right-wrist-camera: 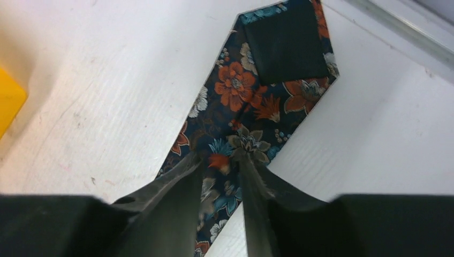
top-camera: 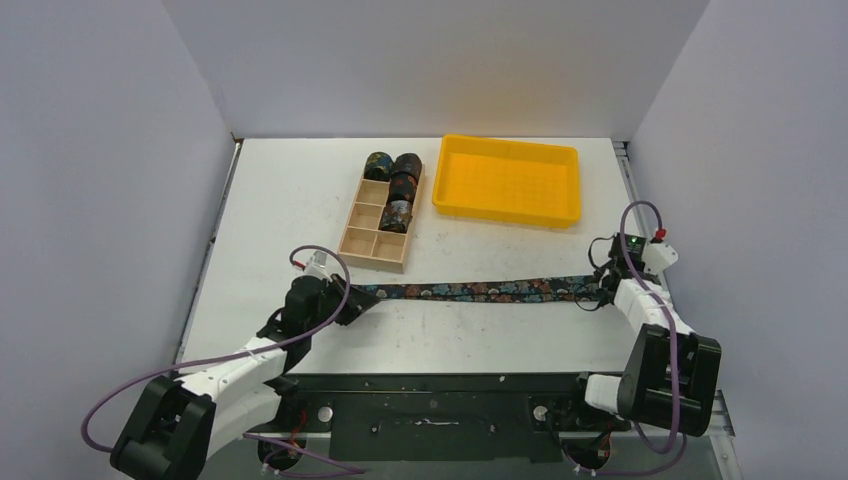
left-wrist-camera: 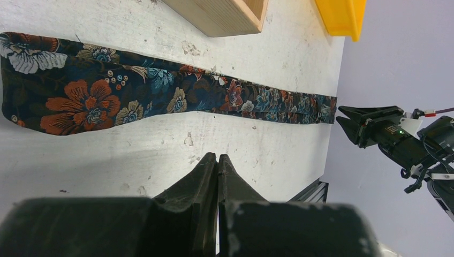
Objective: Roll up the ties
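Note:
A dark floral tie lies stretched flat across the table, folded lengthwise. One end spreads out broad at the left in the left wrist view, where the tie runs away to the far side. My left gripper is shut with nothing showing between its fingertips, in front of the tie and apart from it. At the tie's other end, my right gripper hovers over the cloth, its fingers part open with a gap. Beyond those fingers the tie ends in a point with a dark square patch.
A wooden compartment box stands behind the tie's left part; several rolled ties fill some compartments, others are empty. Behind, at the right, sits an empty yellow tray. The table's front is clear. A wall rises close beyond the right gripper.

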